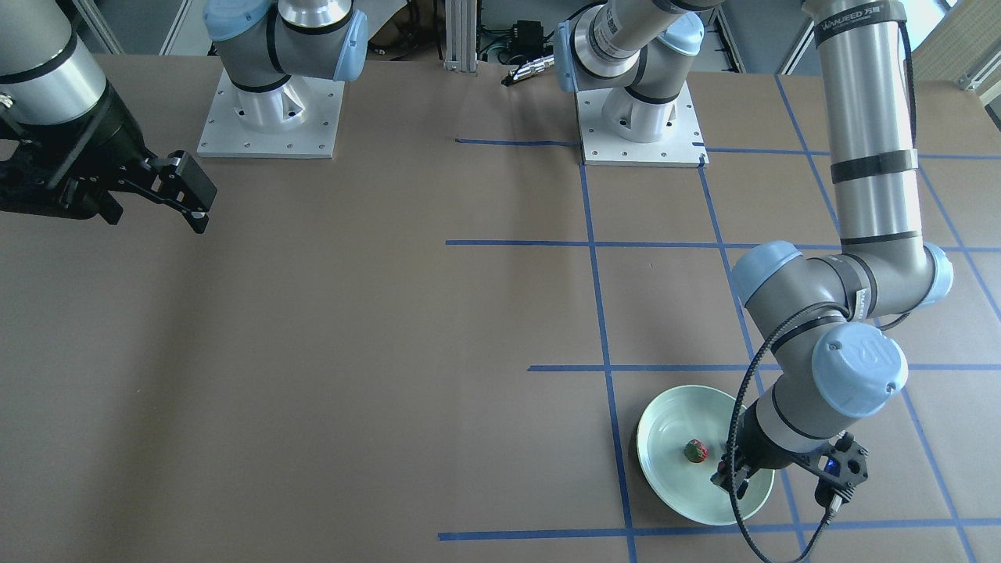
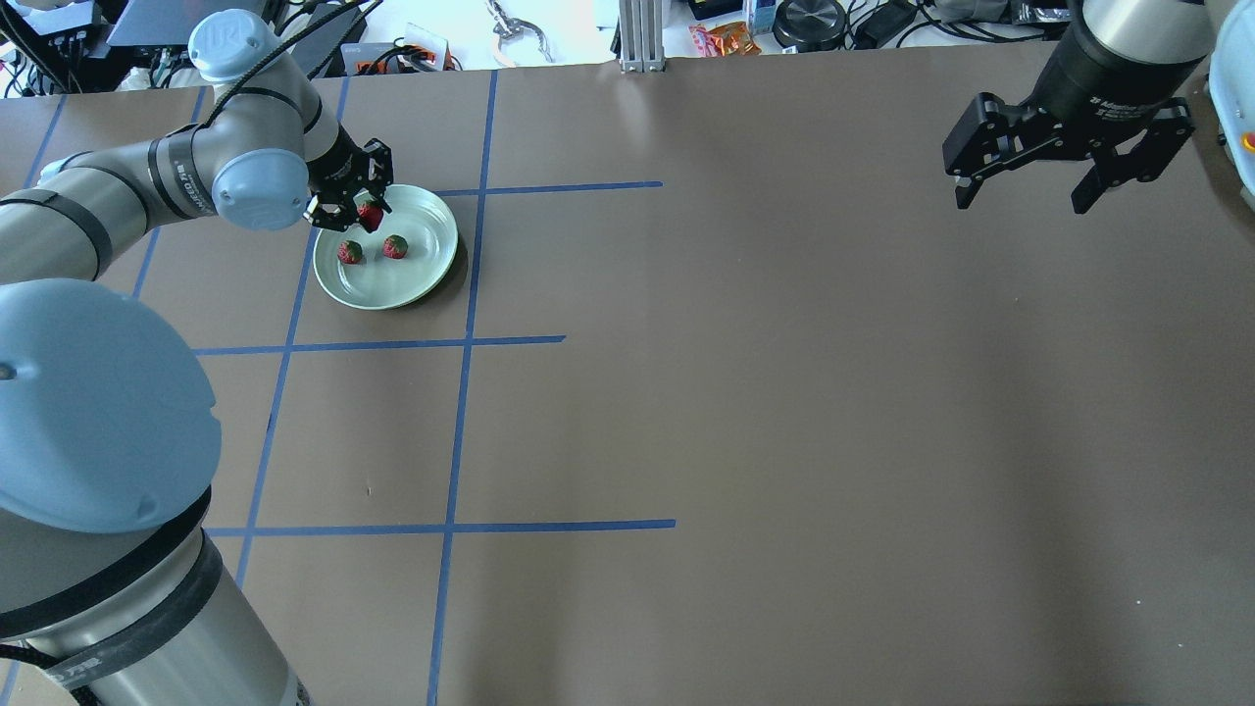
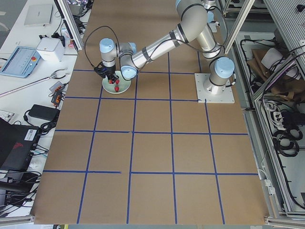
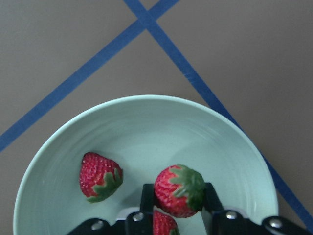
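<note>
A pale green plate [image 1: 671, 441] holds two strawberries, one [image 4: 100, 177] at the left in the wrist view, another [image 4: 163, 224] partly hidden below the gripper. My gripper is over the plate with a strawberry [image 4: 180, 188] between its black fingers, green cap facing the camera. The top view shows this strawberry [image 2: 368, 214] at the plate's far side, above the other two. In the front view the gripper mostly hides it, along with part of the plate.
Blue tape lines grid the table [image 2: 824, 412]. A second black end effector [image 2: 1059, 147] hangs over the table, well away from the plate. Other arm bases [image 1: 267, 131] stand at the back. The table's middle is clear.
</note>
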